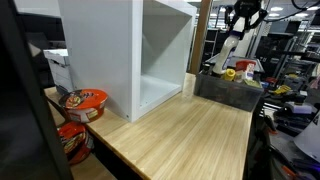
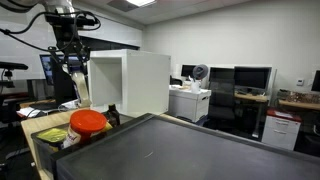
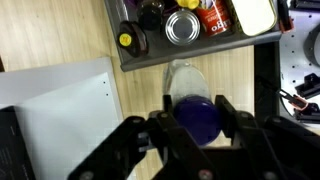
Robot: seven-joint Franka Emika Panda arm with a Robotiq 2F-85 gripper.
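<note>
A pale, whitish bottle (image 1: 229, 50) with a purple cap (image 3: 198, 120) hangs from my gripper, which is shut on it around the cap. In the first exterior view the gripper (image 1: 241, 17) is high at the far right, and the bottle slants downward to the left above the grey bin (image 1: 226, 91). The second exterior view shows the bottle (image 2: 80, 90) under the gripper (image 2: 75, 62) at the left. From the wrist, the bottle's body (image 3: 184, 80) extends toward the bin's edge (image 3: 190, 51); its lower end is close to that edge in view.
Inside the bin are a silver-topped can (image 3: 182, 27), a red can (image 3: 214, 16) and other items. A white open-fronted cabinet (image 1: 103, 55) stands on the wooden table (image 1: 180, 135). Red tubs (image 1: 82, 103) sit at the left. The table's middle is clear.
</note>
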